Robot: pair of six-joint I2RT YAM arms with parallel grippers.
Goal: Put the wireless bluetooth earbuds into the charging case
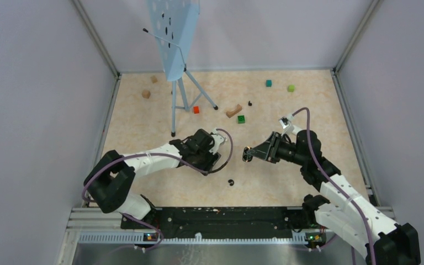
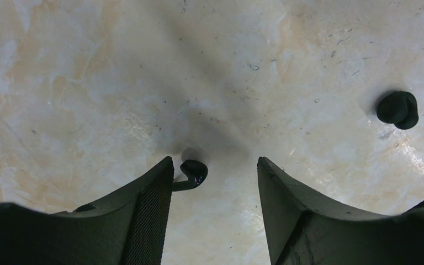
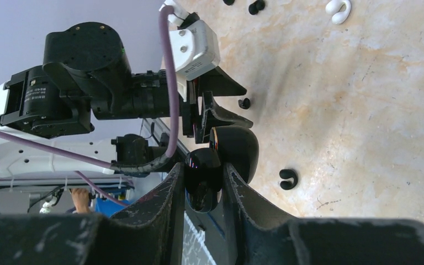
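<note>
My right gripper is shut on the black charging case [image 3: 203,190], whose lid [image 3: 242,149] stands open. In the top view, the case [image 1: 247,154] is held right of the table's middle. My left gripper is part open and points down over the tabletop. Between its fingers, close to the left one, lies a black earbud [image 2: 197,171] with its stem partly hidden by that finger. Seen from the right wrist, this earbud [image 3: 244,103] lies beside the left fingertips. A second small black piece, rounded and double-lobed [image 2: 398,109], lies apart to the right.
White earbud-like pieces [image 3: 339,10] and small black items [image 3: 256,7] lie farther off. Coloured blocks [image 1: 241,119] and a blue stand [image 1: 180,99] occupy the back. The tabletop between the two arms is mostly clear.
</note>
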